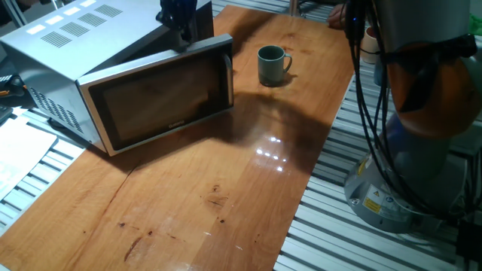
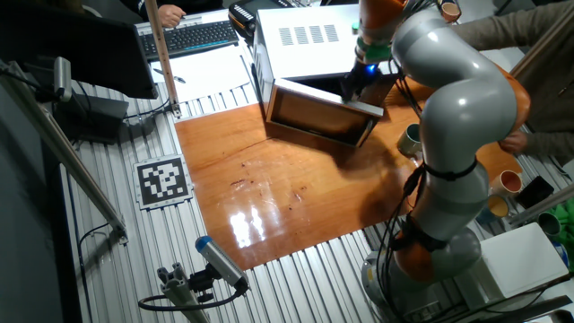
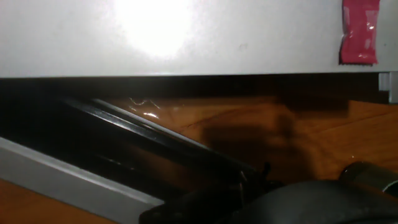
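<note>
A silver microwave (image 1: 75, 38) stands at the table's far left, its door (image 1: 162, 94) partly open and angled out over the wood. My dark gripper (image 1: 181, 39) is at the door's top edge, on the inner side near the free end; exterior view 2 also has the gripper (image 2: 350, 90) there, pointing down. Whether its fingers touch the door is unclear, and their opening cannot be made out. In the wrist view the gap between the microwave body (image 3: 242, 46) and the door frame (image 3: 68, 177) shows, with dark gripper parts along the bottom.
A green mug (image 1: 271, 66) stands upright on the table, beyond the door's free end. A pink wrapped packet (image 3: 359, 31) lies on the microwave top. Bare wood (image 1: 188, 203) stretches in front of the door. A person's hand (image 2: 513, 142) is near the table's far side.
</note>
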